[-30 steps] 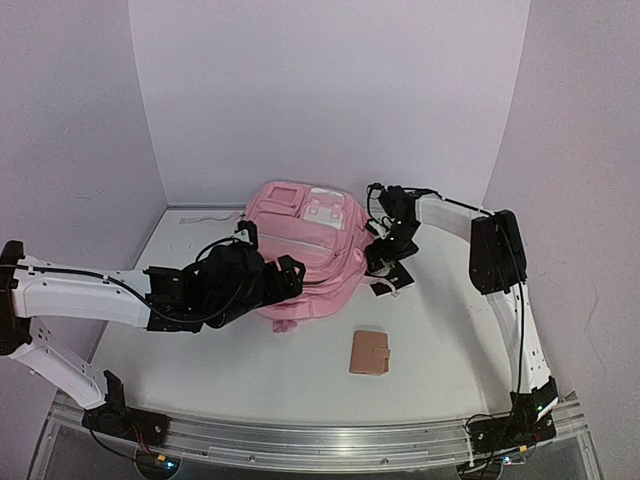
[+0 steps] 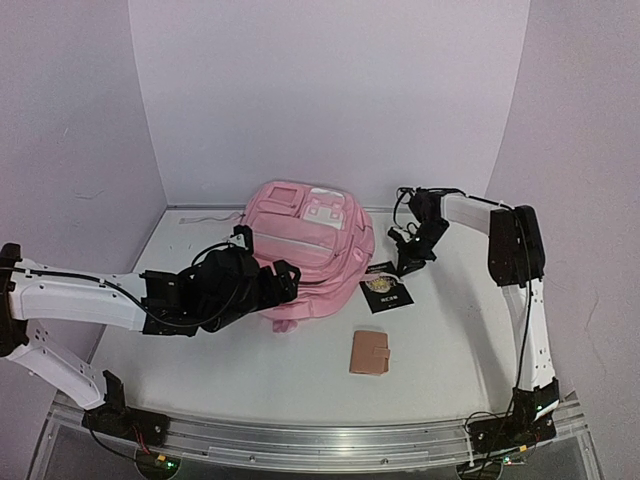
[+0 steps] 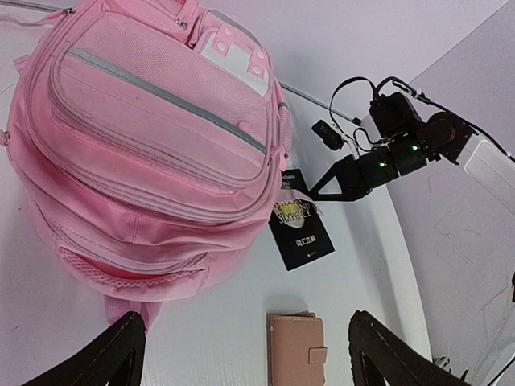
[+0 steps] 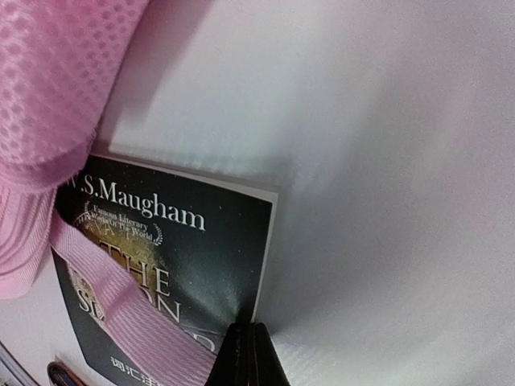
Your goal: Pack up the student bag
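The pink student bag (image 2: 310, 235) lies at the back centre of the table. Beside its right edge a black book (image 4: 217, 209) lies flat, with a pink strap (image 4: 129, 314) from the bag across its cover. My right gripper is shut, its tips low over the book's edge. The strap runs to the fingers; whether it is pinched between them cannot be made out. In front of the book rests a brown notebook (image 2: 370, 353) with a clasp. My left gripper hangs open and empty above the table, left of the notebook.
The white table (image 2: 440, 370) is bare at front and right. Walls stand behind and on both sides. At the lower left corner of the right wrist view, a small dark object (image 4: 63, 373) is partly visible.
My right gripper has moved right, away from the bag's side. The black book has shifted toward the front and more of it shows. The left arm has barely moved.
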